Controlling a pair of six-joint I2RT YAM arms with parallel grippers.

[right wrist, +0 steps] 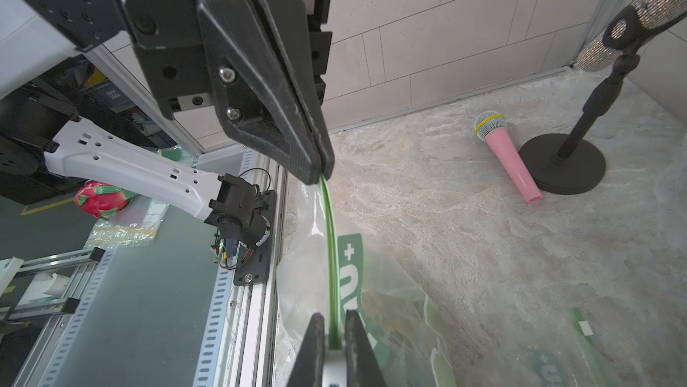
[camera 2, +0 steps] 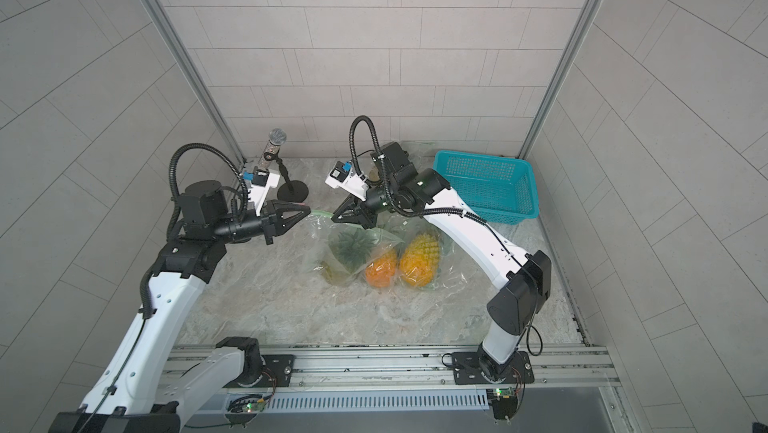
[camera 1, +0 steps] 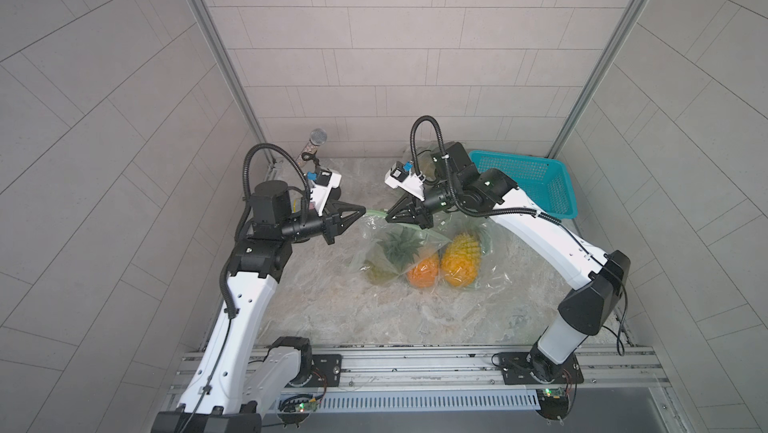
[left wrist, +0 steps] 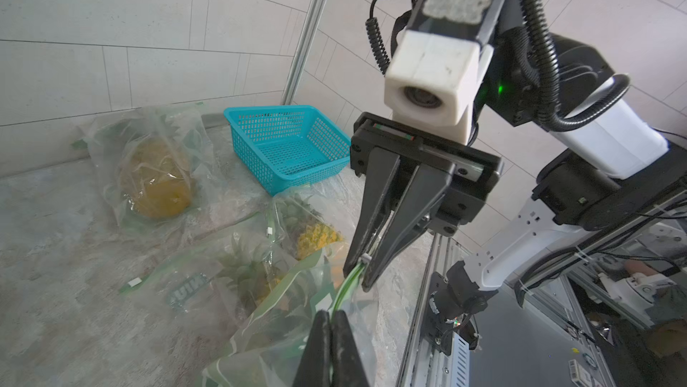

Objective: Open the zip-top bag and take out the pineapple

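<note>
Between my grippers a clear zip bag [left wrist: 286, 322] hangs with its green-striped zip top [right wrist: 330, 244] stretched taut. My left gripper [camera 1: 361, 211] is shut on one end of the strip, and my right gripper [camera 1: 389, 217] is shut on the other. Under and inside the bags, leafy green crowns [camera 2: 352, 249], an orange fruit [camera 2: 381, 269] and a yellow pineapple [camera 2: 419, 261] show through the plastic; which bag holds each is hard to tell.
A teal basket [camera 2: 485, 162] stands at the back right. A bagged round fruit [left wrist: 157, 179] lies at the back. A microphone stand [right wrist: 561, 165] and a pink microphone [right wrist: 508, 154] are at the back left.
</note>
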